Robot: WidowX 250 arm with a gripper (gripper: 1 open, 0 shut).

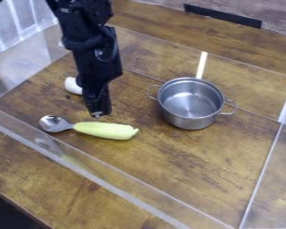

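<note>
My dark gripper (96, 111) hangs over the wooden table, a little above and behind a pale yellow-green elongated object (107, 130), with its fingertips close together and nothing visible between them. A metal spoon (54, 123) lies at the left end of that object. A white object (72, 85) is partly hidden behind the arm at the left. A steel pot (191, 106) with two handles stands to the right.
Clear panels border the wooden work area (170, 179) at the front, left and right. A white strip (202, 65) lies behind the pot. The front and right of the table are otherwise free.
</note>
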